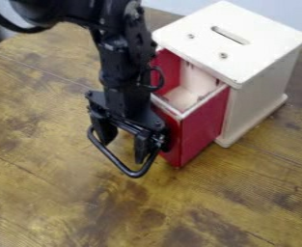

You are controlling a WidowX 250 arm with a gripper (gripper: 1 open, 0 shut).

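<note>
My black gripper (124, 137) hangs low at the centre-left, beside the red front of a drawer (200, 134). The drawer is pulled out from a cream wooden box (260, 70) with a slot and screws on top. The drawer's pale interior shows, with no loose object clearly visible in it. The gripper's fingers are partly hidden by its own housing and the drawer's black loop handle.
The wooden table (63, 203) is clear to the left and in front. A pale wall runs behind the box at the top, and a grey edge shows at the top left.
</note>
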